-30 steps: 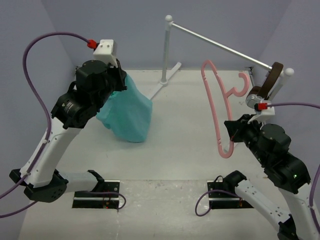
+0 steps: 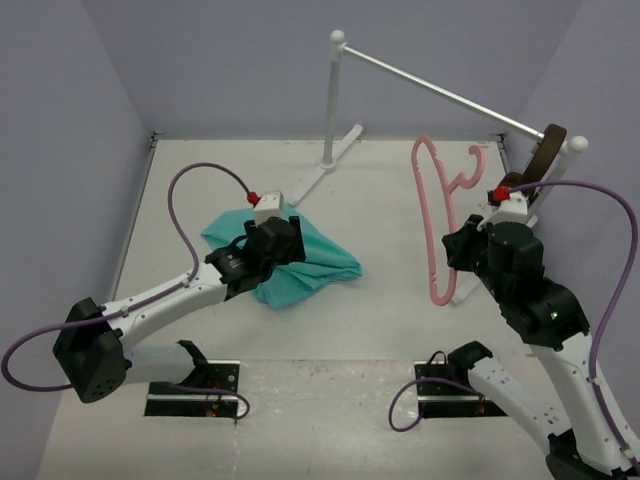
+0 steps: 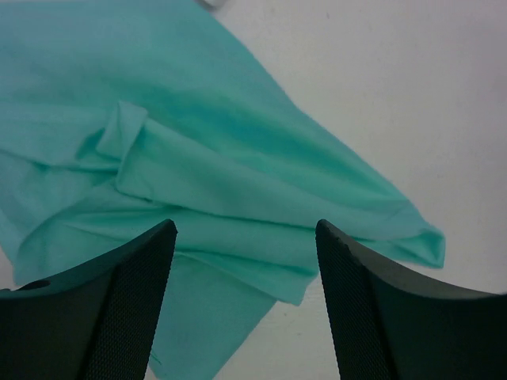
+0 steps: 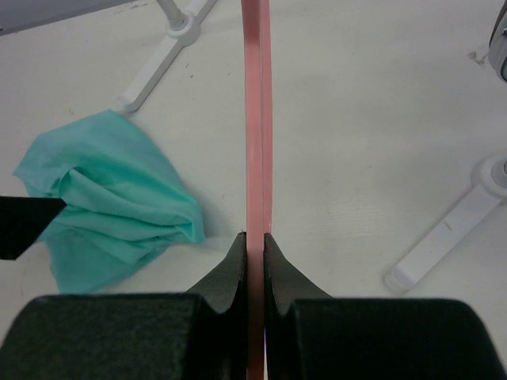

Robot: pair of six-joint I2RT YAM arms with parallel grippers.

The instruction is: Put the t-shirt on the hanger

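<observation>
The teal t-shirt [image 2: 315,265] lies crumpled on the left half of the table, its folds filling much of the left wrist view. Above it is my left gripper [image 2: 292,240], partly covering the cloth from the top; in the left wrist view its fingers [image 3: 139,297] are wide apart and cloth shows between them. A pink hanger [image 2: 427,215] is held up off the table on the right. My right gripper [image 2: 455,250] is shut on the hanger's long bar, which runs between the fingertips in the right wrist view.
A white rack with a top rail [image 2: 440,90] spans the back and right. Its left post [image 2: 332,110] stands on a white foot [image 2: 325,170] behind the shirt. Bare table [image 2: 385,300] lies between shirt and hanger.
My left gripper held the shirt lifted at the back left; the shirt now lies on the table. The left arm went down and right. The hanger shifted slightly.
</observation>
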